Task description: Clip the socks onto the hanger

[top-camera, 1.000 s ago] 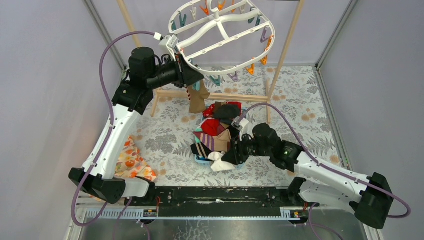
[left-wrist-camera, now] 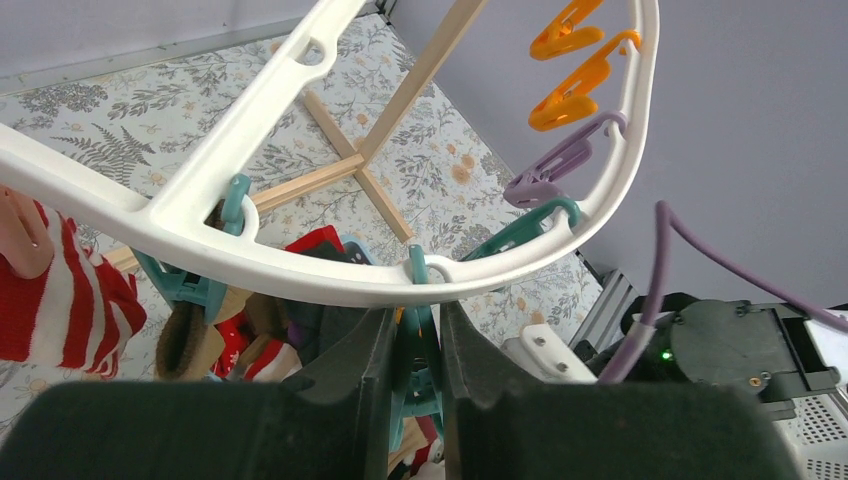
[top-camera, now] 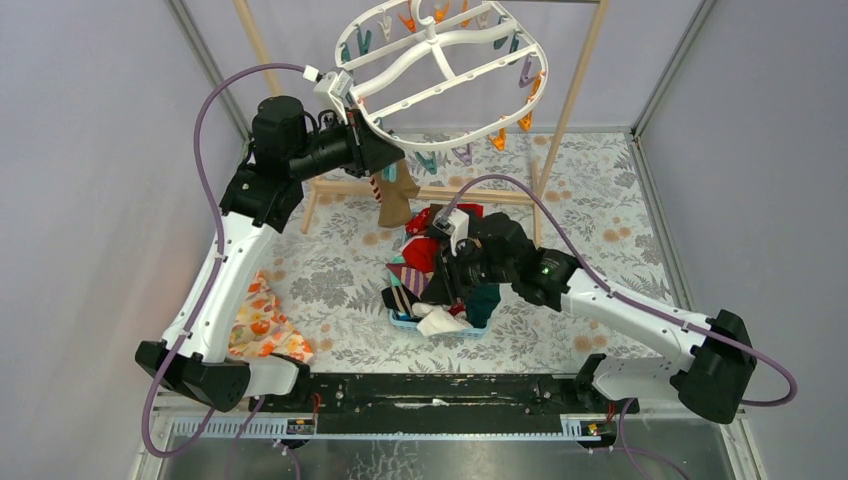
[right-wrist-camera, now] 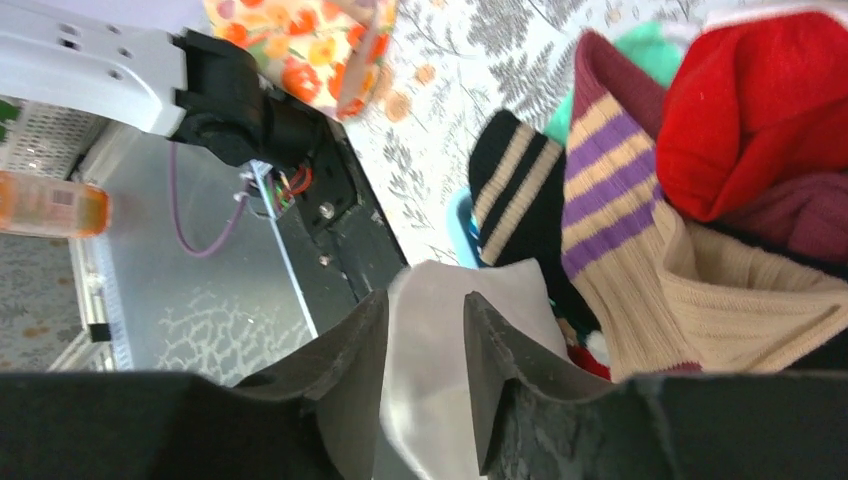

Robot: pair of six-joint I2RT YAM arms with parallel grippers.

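My left gripper is shut on a teal clip at the near rim of the white hanger. To its left, a red-and-white striped sock and a brown sock hang from clips. My right gripper is over the blue basket, fingers part open. Between and beyond its fingers shows a white sock, which is in the air over the basket's front edge in the top view. Beside it lie a purple-and-tan striped sock, a black striped sock and a red one.
Empty orange clips and a purple clip hang along the hanger's right side. Wooden legs stand behind the basket. An orange-patterned cloth lies at the floor's left. Floor to the basket's right is clear.
My right gripper has moved left and up in the top view, from the white sock to over the basket's middle. Its fingers opened a moment ago and dropped the white sock back into the blue basket. The left arm has barely shifted.
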